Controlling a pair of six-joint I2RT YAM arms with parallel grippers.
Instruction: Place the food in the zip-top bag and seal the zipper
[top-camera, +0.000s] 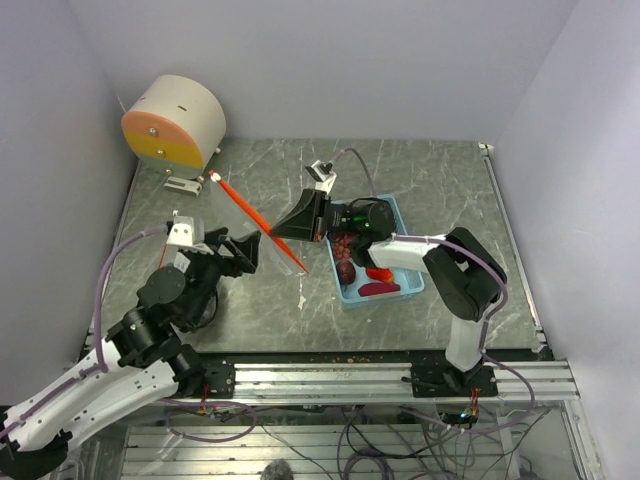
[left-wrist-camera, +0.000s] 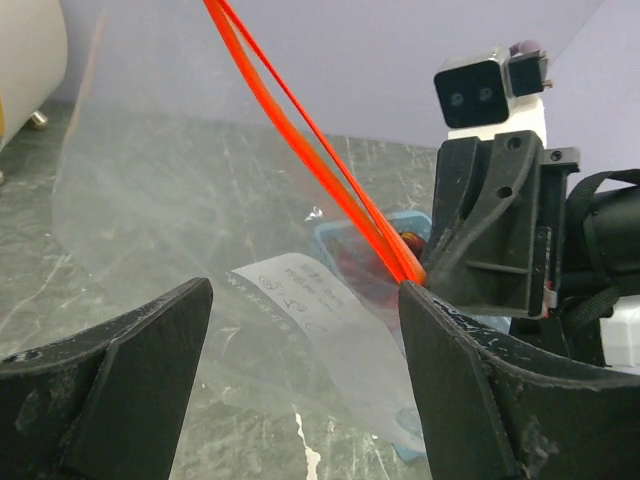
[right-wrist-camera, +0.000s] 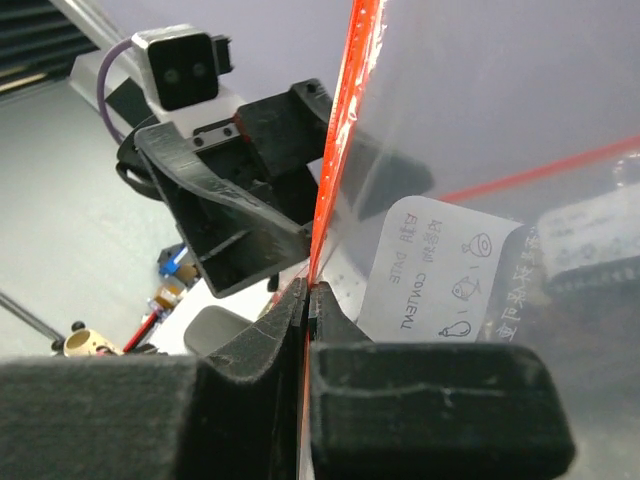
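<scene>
A clear zip top bag with an orange zipper edge (top-camera: 242, 203) hangs in the air above the middle of the table. My right gripper is shut on that orange edge, partway along it. The bag's white printed label (right-wrist-camera: 430, 268) shows in the right wrist view. My left gripper is part open beside the bag, nothing between its fingers; the bag's film spreads beyond them. Food lies in the blue basket (top-camera: 410, 280): a red item (top-camera: 379, 273), a dark round one (top-camera: 346, 272) and a long dark-red one (top-camera: 379, 289).
Left of centre, a second bag is mostly hidden behind my left arm. A rounded cream, orange and yellow drawer box (top-camera: 176, 118) stands at the back left. The table (top-camera: 440, 170) is clear at the back right.
</scene>
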